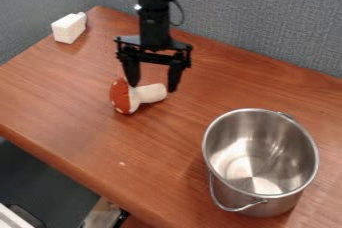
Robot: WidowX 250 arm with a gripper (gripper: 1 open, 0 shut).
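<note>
My black gripper (152, 73) stands open above a toy mushroom (123, 96) with a red, white-spotted cap and a cream stem, lying on its side on the wooden table (94, 122). The fingers are spread wide on either side over the mushroom, with nothing seen held between them.
A steel bucket (261, 157) with a handle stands at the front right. A white block (68, 27) sits at the back left. A grey wall (267, 22) is behind the table. The left and middle foreground of the table are clear.
</note>
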